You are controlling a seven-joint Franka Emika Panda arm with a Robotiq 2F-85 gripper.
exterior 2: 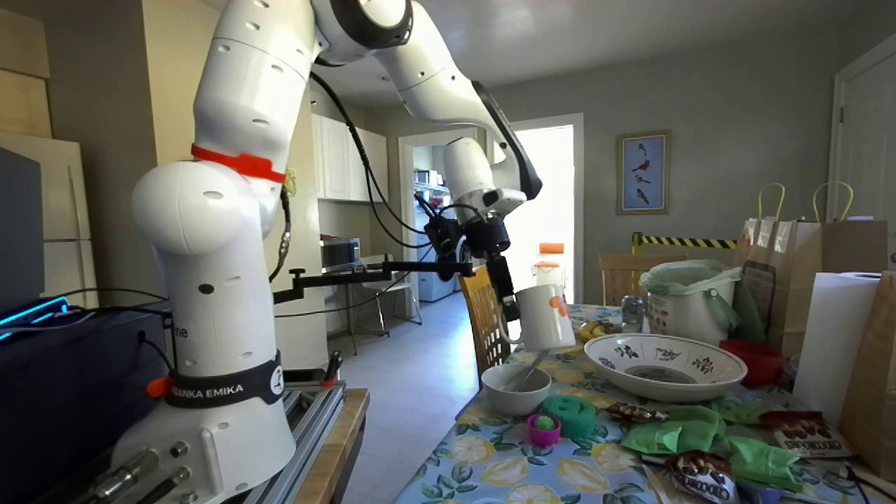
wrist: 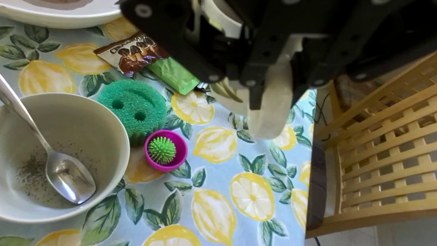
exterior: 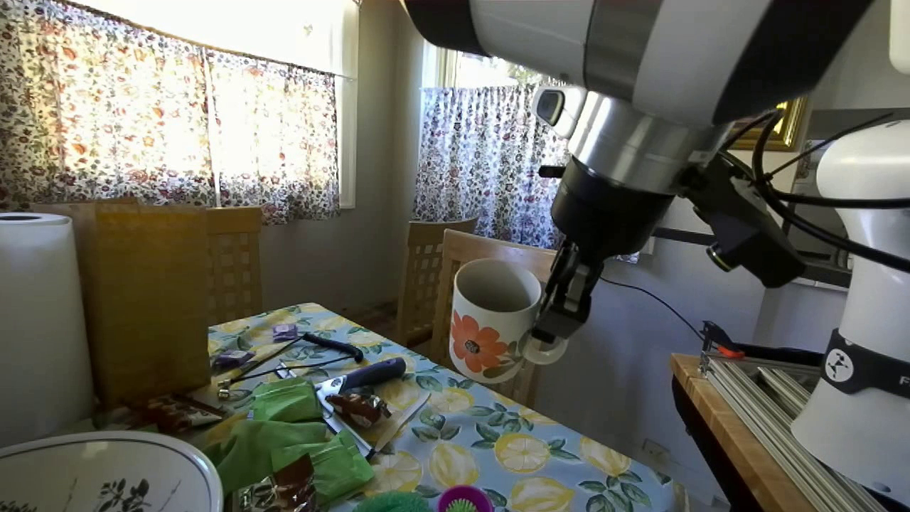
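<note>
A white mug (exterior: pixel 486 316) with an orange flower on its side hangs in the air above the table, slightly tilted. My gripper (exterior: pixel 550 328) is shut on the mug's handle. In exterior view 2 the same mug (exterior 2: pixel 544 319) is held clear of the tabletop, above and to the right of a white bowl (exterior 2: pixel 514 388). Seen from the wrist, the fingers of my gripper close around the pale handle (wrist: pixel 270 110); most of the mug's body is hidden behind the gripper.
Below are the bowl with a spoon (wrist: pixel 71 176), a green smiley sponge (wrist: pixel 135 104) and a magenta cup (wrist: pixel 180 158) with a spiky green ball. A large patterned dish (exterior 2: pixel 663 388), wrappers and a knife (exterior: pixel 375 372) lie farther along. Wooden chairs (wrist: pixel 381 164) flank the table edge.
</note>
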